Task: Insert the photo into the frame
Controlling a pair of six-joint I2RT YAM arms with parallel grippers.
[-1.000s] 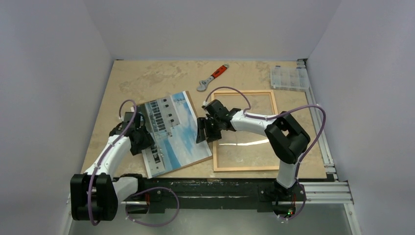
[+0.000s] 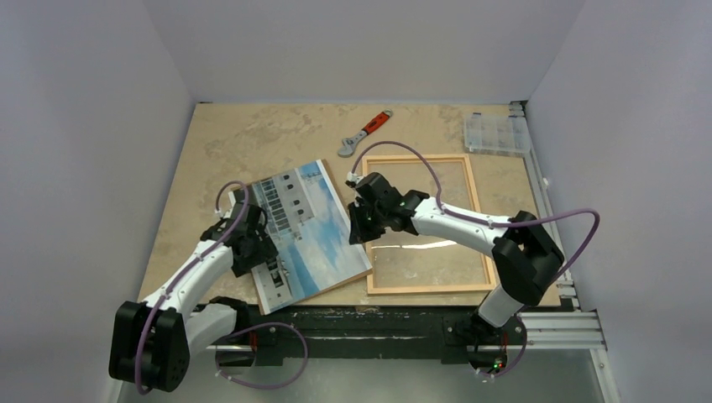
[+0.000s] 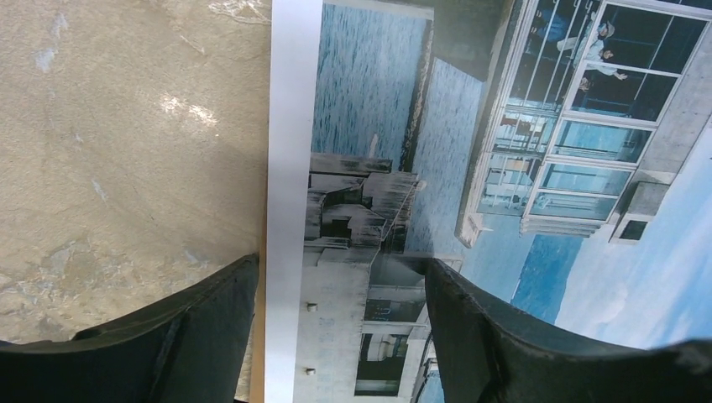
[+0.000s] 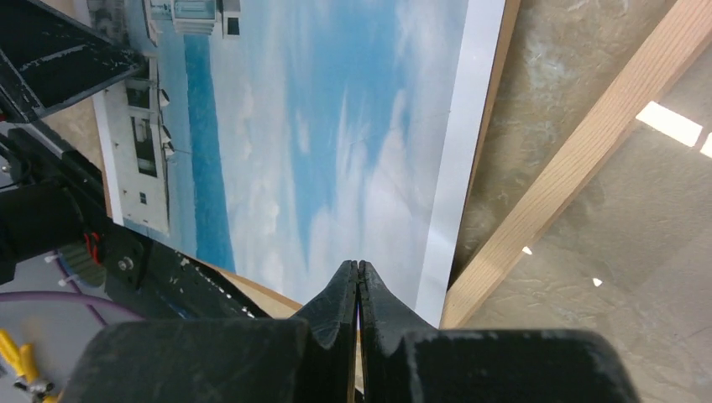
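The photo (image 2: 315,243), a board with white building and blue sky, lies askew on the table. Its lower right corner meets the left bar of the wooden frame (image 2: 431,290). In the left wrist view my left gripper is open, its fingers on either side of the photo's white left edge, with a wide gap between them. My right gripper is shut with nothing between its fingers. Its tips stand over the photo near the lower right corner, inward of the white right border (image 4: 458,159); whether they touch the surface I cannot tell.
A red-handled wrench (image 2: 367,133) lies behind the photo. At the back right stands a clear plastic box (image 2: 496,133). Bare table (image 2: 252,138) extends at the back left. The photo's near left corner reaches over the table's front edge.
My right gripper's fingers have gone from apart, around the photo's right edge, to together over its face. The fingers missed the photo's right edge as they closed, and caught nothing between them. The photo and left gripper have shifted slightly right and towards the front.
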